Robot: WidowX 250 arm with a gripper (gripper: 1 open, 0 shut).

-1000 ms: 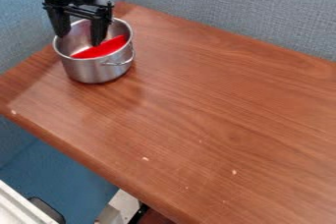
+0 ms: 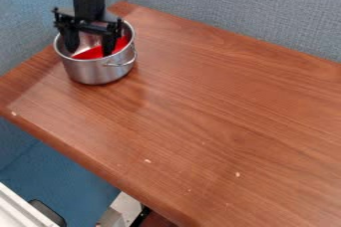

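A steel pot (image 2: 96, 70) with a wire handle sits at the far left corner of the wooden table. Inside it lies a red object (image 2: 91, 53), partly hidden by my black gripper (image 2: 90, 40), which reaches down into the pot from above. The fingers are apart, in an open position; whether they touch the red object cannot be seen clearly.
The wooden table (image 2: 226, 112) is clear to the right and front of the pot. Grey-blue padded walls stand behind and to the left. A white object (image 2: 16, 211) is at the bottom left, below the table edge.
My gripper has moved downward, deeper into the pot, and now covers more of the red object. The pot looks unmoved.
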